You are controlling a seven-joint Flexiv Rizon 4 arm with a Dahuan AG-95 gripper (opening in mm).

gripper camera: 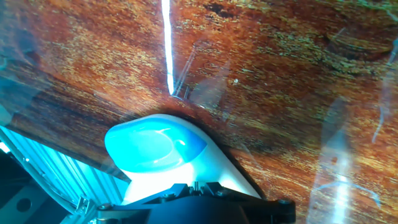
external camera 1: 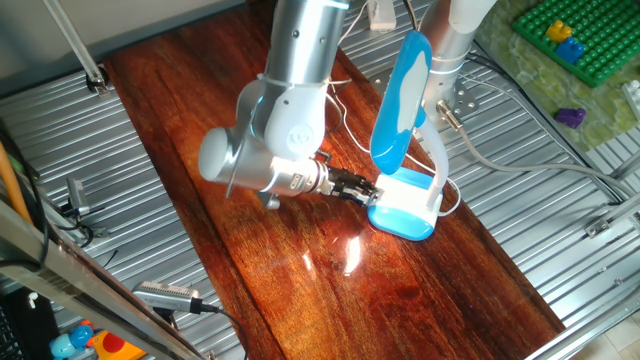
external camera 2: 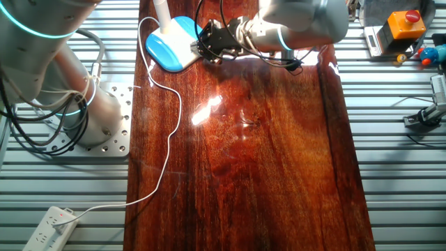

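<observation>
A blue and white desk lamp stands upright on the wooden table, its lamp head (external camera 1: 402, 105) raised over its base (external camera 1: 403, 222). My gripper (external camera 1: 372, 194) is low at the side of that base, its tips touching or almost touching the white part. In exterior view 2 the gripper (external camera 2: 198, 47) meets the edge of the lamp base (external camera 2: 166, 52). From the wrist, the fingers (gripper camera: 214, 188) look closed together in front of the base (gripper camera: 155, 146), with no gap or held thing showing between them. Any button on the base is hidden.
A white cable (external camera 2: 169, 139) runs from the lamp to a power strip (external camera 2: 49, 230). Most of the wooden table (external camera 2: 279, 174) is bare. An orange emergency-stop box (external camera 2: 403, 31) and a small camera (external camera 1: 168, 297) are off the table's side.
</observation>
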